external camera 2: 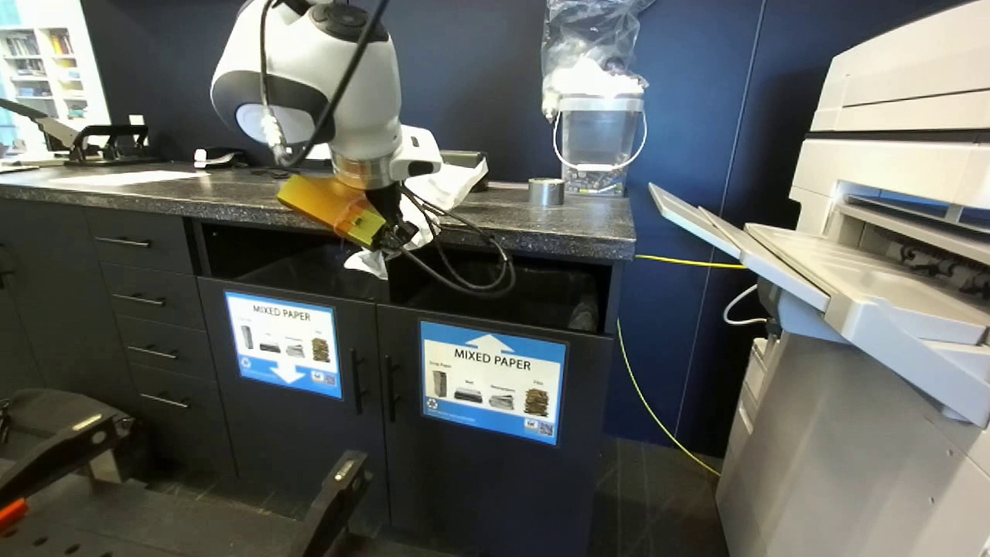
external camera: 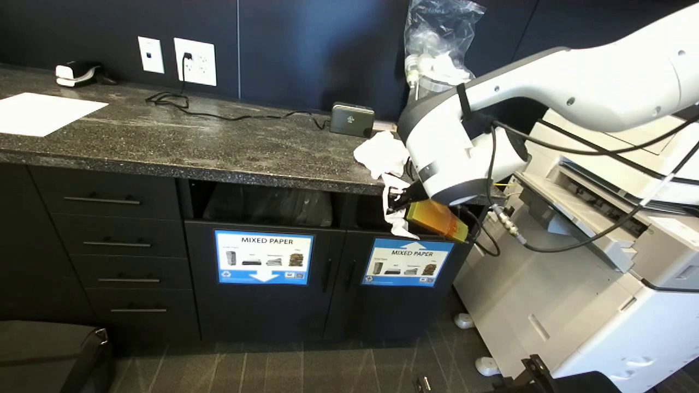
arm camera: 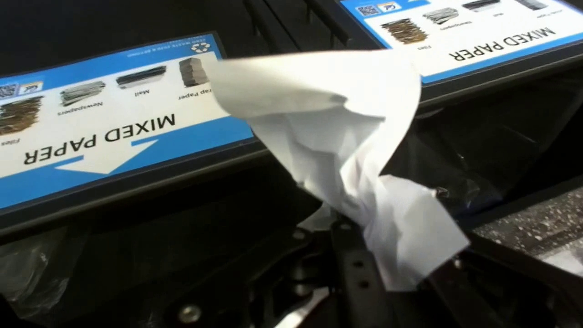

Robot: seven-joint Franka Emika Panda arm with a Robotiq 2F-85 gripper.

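A crumpled white paper [arm camera: 328, 131] is pinched by my gripper, its loose end fanning out toward the cabinet doors in the wrist view. In exterior view 1 my gripper [external camera: 397, 198] hangs just in front of the counter's edge, and the held paper [external camera: 395, 222] dangles at the opening above the right-hand door. Below it is the right-hand MIXED PAPER sign [external camera: 407, 262]; the left-hand sign [external camera: 264, 257] is on the neighbouring door. The open slots [external camera 2: 501, 283] above the doors look dark inside. Another crumpled white paper [external camera: 381, 154] rests on the counter behind the gripper.
On the counter [external camera: 216, 144] stand a small dark box [external camera: 351, 120] with a cable, a tape roll [external camera 2: 547, 191] and a clear bucket [external camera 2: 599, 139]. A printer [external camera: 590, 216] crowds the right side. Free room lies on the counter's left half.
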